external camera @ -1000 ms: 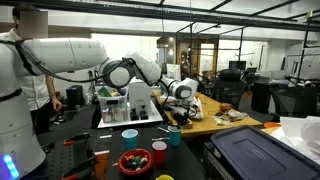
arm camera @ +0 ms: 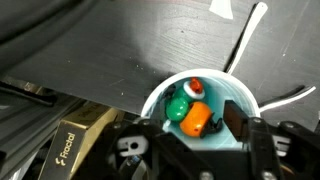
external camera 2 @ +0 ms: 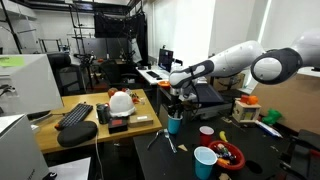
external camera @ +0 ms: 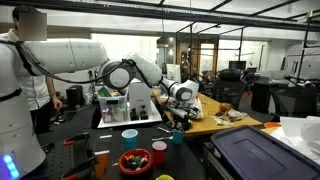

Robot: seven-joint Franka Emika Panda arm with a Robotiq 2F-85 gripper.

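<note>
A light-blue cup (arm camera: pixel 219 80) stands on the dark tabletop below my gripper. Inside it lie a green piece (arm camera: pixel 178 108), an orange piece (arm camera: pixel 197 119) with a dark part, and a small red-and-white piece (arm camera: pixel 194 88). In the wrist view my fingers are spread apart at the cup's near side, with the cup's contents showing in the gap; none of them is seen gripped. From the side, the gripper (external camera: pixel 183 124) hangs just over the cup (external camera: pixel 177 137). The fingertips are too small there to tell how far they reach in.
Spoon-like utensils (arm camera: pixel 247 38) lie by the cup. Closer in are a blue mug (external camera: pixel 130 138), a red mug (external camera: pixel 159 152) and a red bowl (external camera: pixel 135 163) with things in it. A Fractal box (arm camera: pixel 72 140) sits beside the cup, and a large dark tray (external camera: pixel 262 155) at right.
The arm and gripper stay over the cup with at most a very slight shift. The cup, mugs and bowl have not visibly moved.
</note>
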